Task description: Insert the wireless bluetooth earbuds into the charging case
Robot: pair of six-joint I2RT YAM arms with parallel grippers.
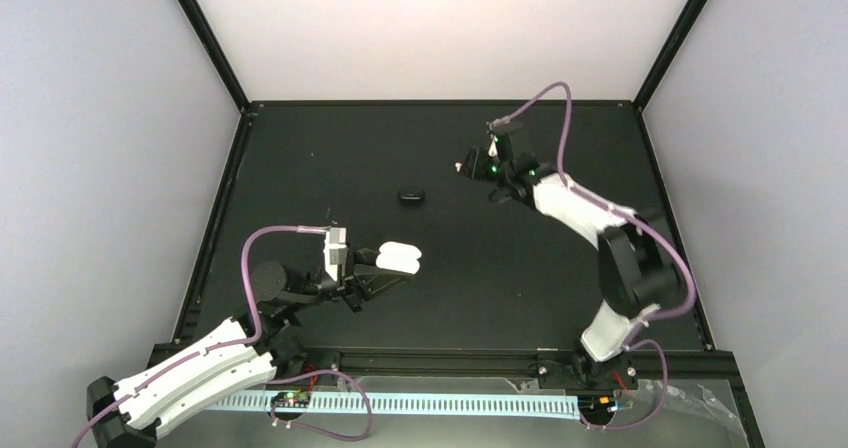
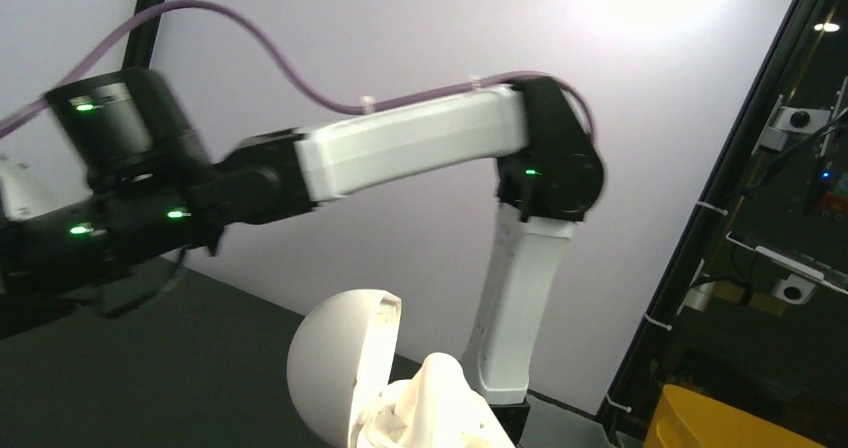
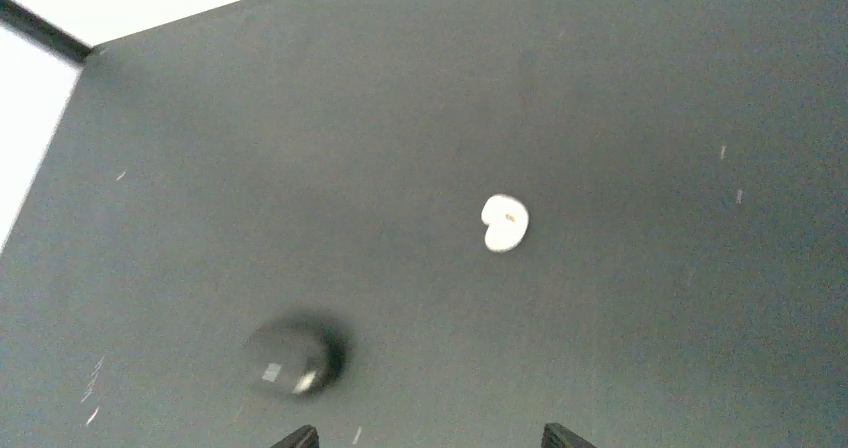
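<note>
The white charging case (image 1: 400,258) is held above the table by my left gripper (image 1: 388,266), shut on it. In the left wrist view its rounded lid (image 2: 335,368) stands raised beside the white body (image 2: 430,418); whether an earbud sits inside, I cannot tell. One small white earbud (image 3: 506,224) lies loose on the dark table in the right wrist view. My right gripper is open and empty; its fingertips (image 3: 298,437) show far apart at the bottom edge. From the top, the same earbud (image 1: 459,167) appears right by this gripper's tip.
A shiny black object (image 1: 411,197) lies on the table between the two grippers, left of the earbud. Otherwise the dark tabletop (image 1: 330,158) is clear. Walls border the table at the back and sides.
</note>
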